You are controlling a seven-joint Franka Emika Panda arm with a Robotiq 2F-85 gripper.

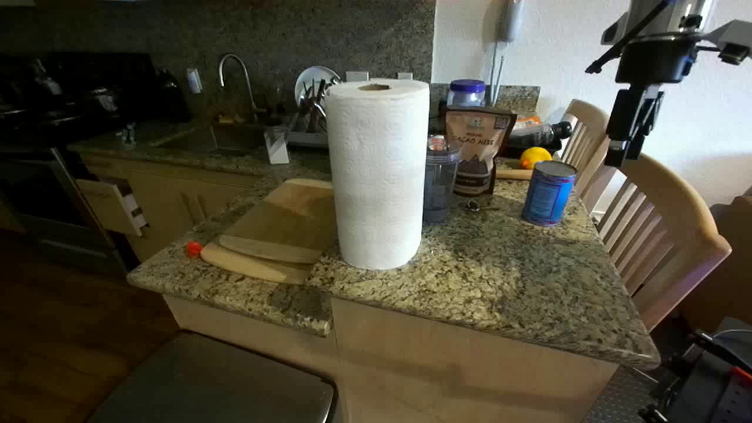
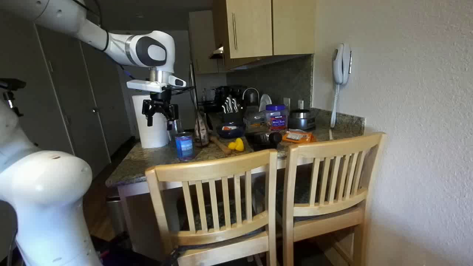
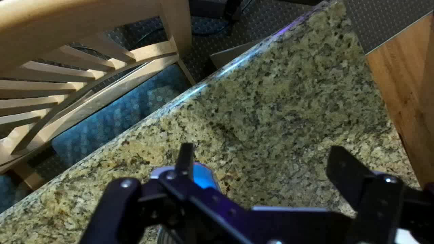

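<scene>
Wide open, my gripper hangs above the granite counter (image 3: 260,118) with stone and part of a blue can visible between its fingers. In the wrist view a blue can (image 3: 204,175) is mostly hidden behind the left finger. The first exterior view shows that can (image 1: 547,195) upright near the counter's chair side, with my gripper (image 1: 624,151) higher up and apart from it. A tall white paper towel roll (image 1: 378,176) stands upright on the counter. From the second exterior view, my gripper (image 2: 160,124) overlaps the roll (image 2: 153,130) and appears above the can (image 2: 184,146).
Behind the can are a yellow object (image 1: 536,156), a brown cacao bag (image 1: 476,148) and a dark clear cup (image 1: 440,183). Cutting boards (image 1: 282,222) lie left of the roll. Wooden chairs (image 2: 213,168) line one side. The counter's front right is clear.
</scene>
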